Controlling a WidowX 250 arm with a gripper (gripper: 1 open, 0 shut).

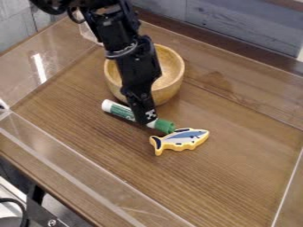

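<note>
My gripper (143,111) hangs from the top centre, its tip just over a white and green cylinder (120,112) lying on the wooden table. Whether anything is between the dark fingers is too small to tell; they look close together. A toy fish (178,140), yellow-edged with blue, lies to the right and front of the cylinder. Behind the gripper is a yellow-tan bowl (167,69), partly hidden by the arm.
The wooden table (225,177) is clear at the front and right. Its back edge meets a pale wall. A cable lies at the front left corner.
</note>
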